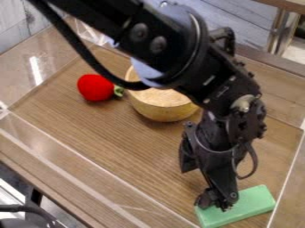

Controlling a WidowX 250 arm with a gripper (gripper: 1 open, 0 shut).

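The dark gripper (205,174) reaches down at the lower right, its lower fingers at the near left end of a pale green block (244,205) lying on the wooden table. Whether the fingers are apart or closed on the block is hard to tell.
A light wooden bowl (161,105) is partly hidden behind the arm. A red tomato-like object (95,87) with a green top lies to its left. The near left and near middle of the table (84,134) are clear.
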